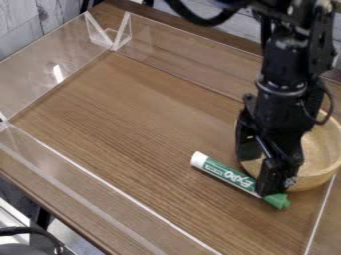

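Observation:
The black gripper hangs from the arm at the right, over the left part of a tan bowl, with its fingers open and pointing down toward a green marker. The marker, with a green cap, lies diagonally on the wooden surface at the bowl's front left, just below the fingertips; whether they touch it is unclear. The arm hides part of the bowl.
The wooden surface is clear across the middle and left. Clear plastic edging runs along the left and front-left, with a clear bracket at the back left.

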